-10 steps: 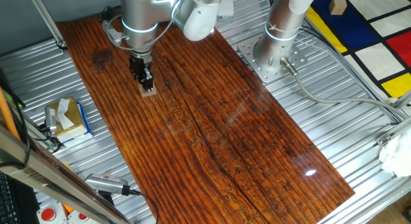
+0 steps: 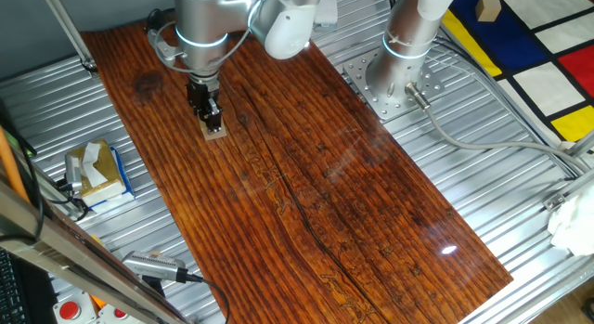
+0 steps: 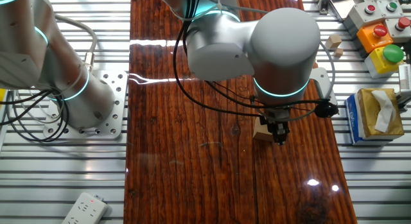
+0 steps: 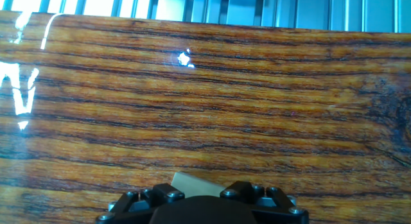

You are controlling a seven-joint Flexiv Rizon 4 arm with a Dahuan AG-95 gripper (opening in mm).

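Observation:
A pale wooden block (image 2: 217,135) lies on the dark brown wooden board (image 2: 306,194), near its far left part. Directly over it, pointing down, is my black gripper (image 2: 212,123), its fingertips at the block. From the second exterior side, the block (image 3: 261,131) shows partly behind the gripper (image 3: 279,137). In the wrist view a corner of the block (image 4: 192,184) appears beyond the gripper, between the two fingers and partly covered. The fingers look spread, but whether they press on the block is hidden.
A tissue pack (image 2: 97,175) stands off the board's left side. Two small wooden blocks (image 3: 333,41) lie beyond the board, near button boxes (image 3: 374,36). My arm's base (image 2: 394,83) stands by the right edge. Most of the board is clear.

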